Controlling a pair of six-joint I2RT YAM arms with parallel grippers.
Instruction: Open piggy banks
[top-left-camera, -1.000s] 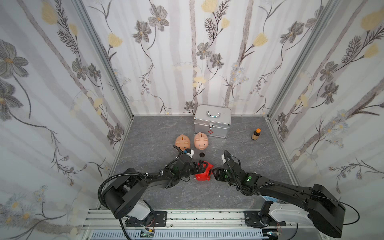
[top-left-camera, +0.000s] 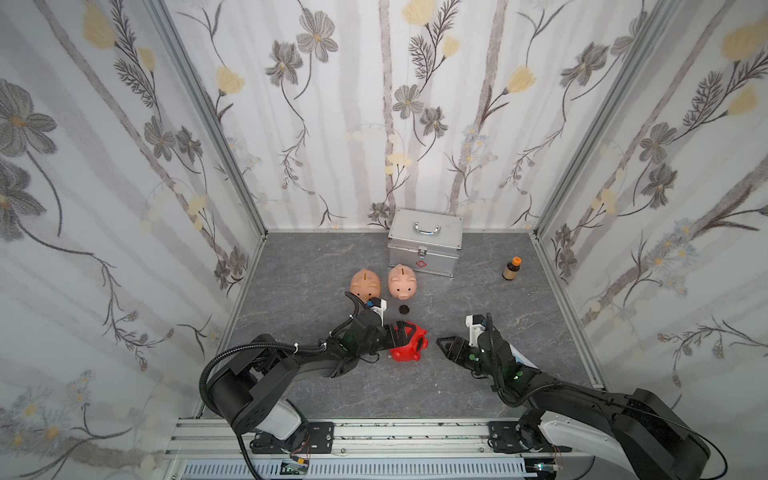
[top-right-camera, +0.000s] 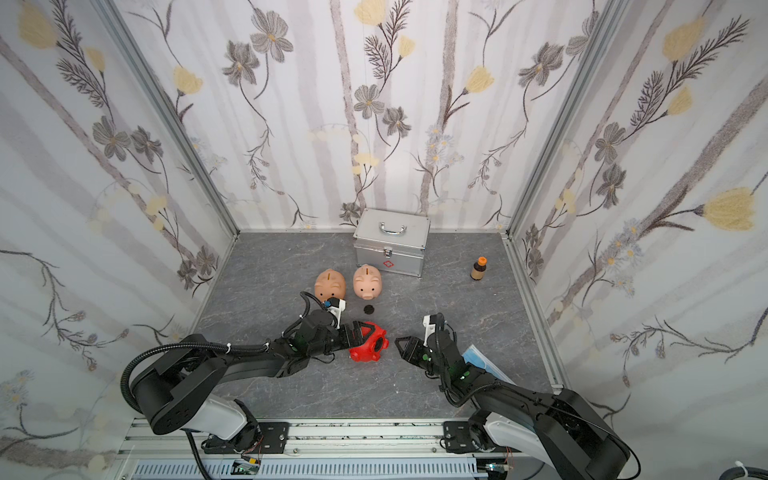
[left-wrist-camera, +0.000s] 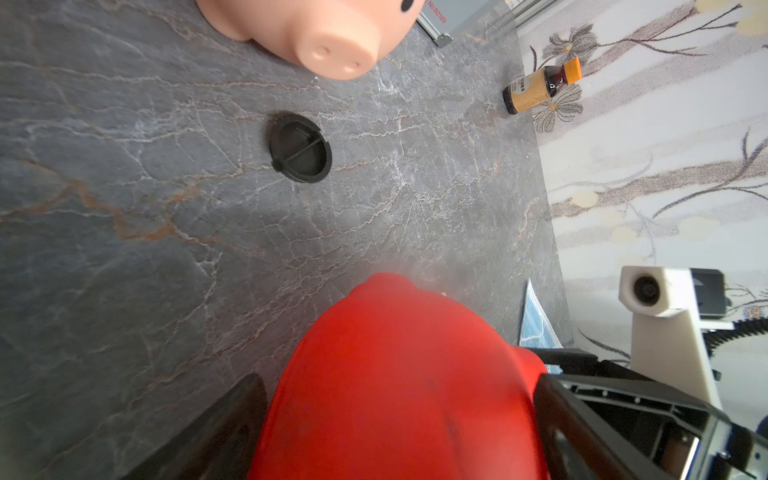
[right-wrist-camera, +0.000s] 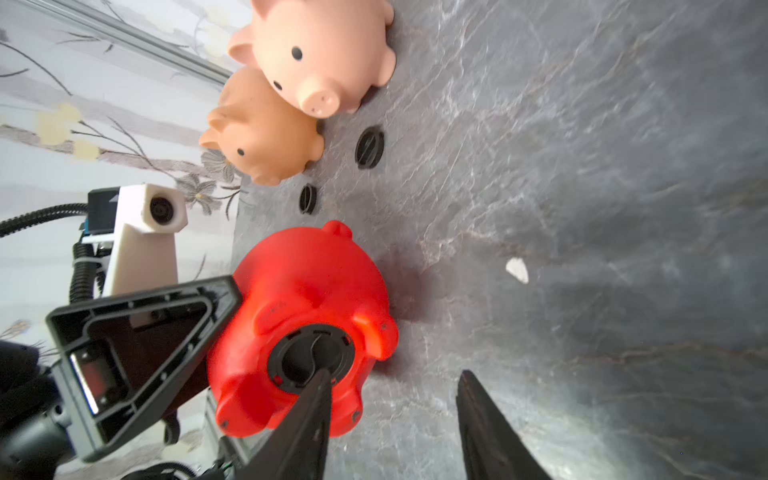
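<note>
The red piggy bank (right-wrist-camera: 308, 276) is tipped with its underside toward my right gripper. A black round plug (right-wrist-camera: 326, 352) with a curved line across it shows in that underside. My left gripper stands wide, its fingers close against both sides of the red bank. My right gripper is open with nothing between its fingers, just right of the bank. A pink piggy bank (right-wrist-camera: 332, 52) and an orange one (right-wrist-camera: 268, 132) stand upright behind. Two black caps, a nearer one (right-wrist-camera: 369, 147) and another one (right-wrist-camera: 308, 198), lie on the table.
A silver case (top-left-camera: 424, 244) stands at the back, a brown bottle (top-left-camera: 511, 269) with an orange lid at the right. A blue-and-white sheet (top-right-camera: 488, 364) lies partly under the right arm. Front middle and left table are bare.
My right gripper has drawn back a little to the right from the red bank; its wrist has turned and its fingers have parted. The left arm and the red bank look almost still.
</note>
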